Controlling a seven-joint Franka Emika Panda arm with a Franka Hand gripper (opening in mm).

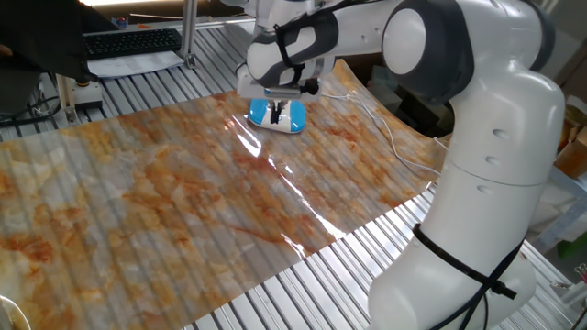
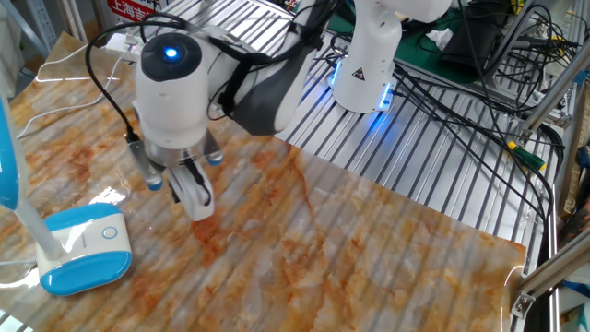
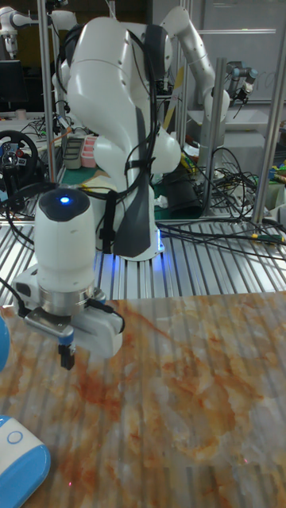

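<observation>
A blue-and-white desk lamp stands on the marbled sheet; its base point(image 2: 85, 247) shows at the left of exterior view 2, with a round button on top. The post point(image 2: 35, 221) and part of the blue head point(image 2: 7, 157) are cut by that view's edge. My gripper point(image 3: 67, 355) points down above the sheet, beside the lamp base and apart from it in exterior view 3. In exterior view 1 the dark fingers point(image 1: 276, 114) form one narrow cluster in front of the lamp base point(image 1: 292, 116). They look shut, with nothing visible between them.
The marbled sheet point(image 1: 138, 211) is otherwise clear over a wide area. A white cable point(image 1: 390, 137) runs along its edge near the lamp. A keyboard point(image 1: 133, 42) lies beyond the sheet, and loose black cables point(image 2: 461, 129) lie near the arm's base.
</observation>
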